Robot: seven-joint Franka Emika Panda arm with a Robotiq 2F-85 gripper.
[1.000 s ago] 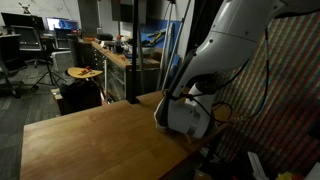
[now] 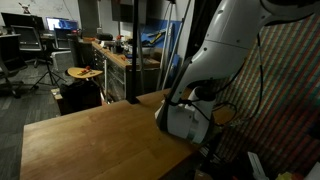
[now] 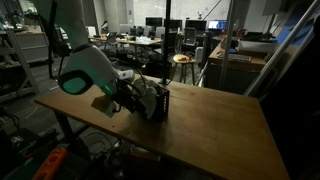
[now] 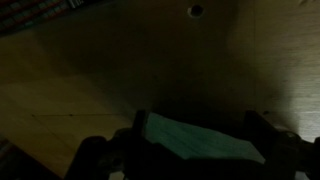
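Note:
Low over the wooden table (image 2: 95,140), my gripper stands open, its dark fingers at the bottom of the wrist view. A grey-green piece that looks like cloth (image 4: 195,139) shows between and below the fingertips; whether they touch it I cannot tell. In exterior view 2 a small greenish patch (image 3: 103,104) lies by the hand, perhaps the same piece. The arm hides the fingertips in exterior view 1.
A dark basket-like container (image 3: 159,101) stands on the table close beside the hand. The table's other side (image 3: 225,125) is bare. A dark upright post (image 2: 133,55) rises at the table's far edge.
Over the last second the arm has come down slightly. Between about a second ago and now I see almost no difference.

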